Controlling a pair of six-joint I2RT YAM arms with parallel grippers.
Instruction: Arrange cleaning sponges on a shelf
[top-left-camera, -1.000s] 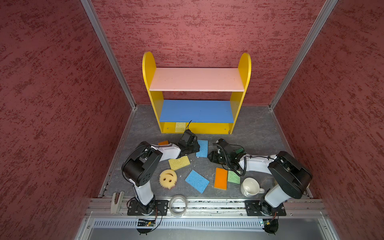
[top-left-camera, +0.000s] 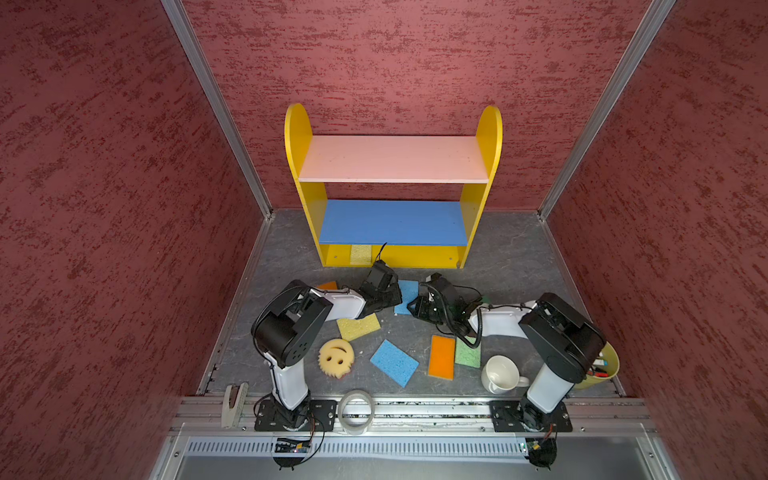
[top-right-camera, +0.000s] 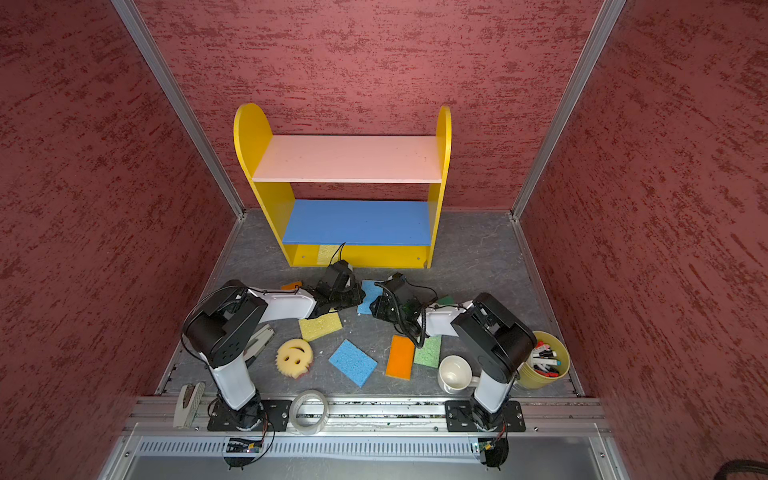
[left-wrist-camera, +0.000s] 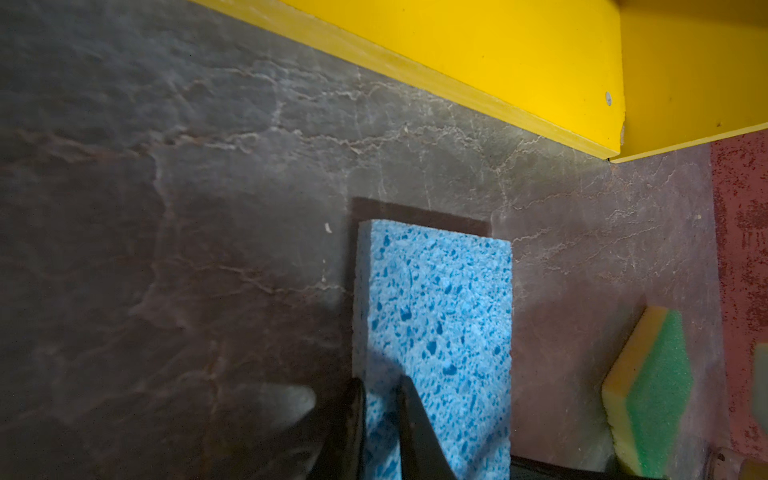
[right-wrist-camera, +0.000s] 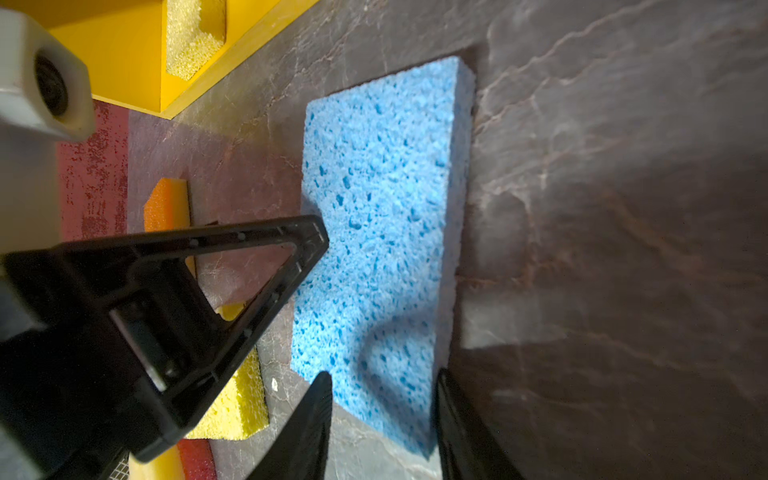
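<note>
A blue sponge (top-left-camera: 406, 292) lies flat on the floor in front of the yellow shelf (top-left-camera: 448, 254), between both grippers. In the left wrist view my left gripper is at the near end of the blue sponge (left-wrist-camera: 436, 304), fingers close together on its edge; whether it grips cannot be told. In the right wrist view my right gripper stands open over the other end, one finger at the sponge's edge. A pale yellow sponge (top-left-camera: 361, 254) sits on the bottom shelf; the pink and blue boards are empty.
A yellow sponge (top-left-camera: 357, 326), smiley sponge (top-left-camera: 336, 358), second blue sponge (top-left-camera: 393, 363), orange sponge (top-left-camera: 441, 357) and green sponge (top-left-camera: 468, 354) lie in front. A white mug (top-left-camera: 501, 373) and a tub of markers (top-right-camera: 545, 368) stand at the right.
My right gripper has moved left onto the blue sponge. My left gripper has shifted slightly right, and the sponge has shifted slightly right with it.
</note>
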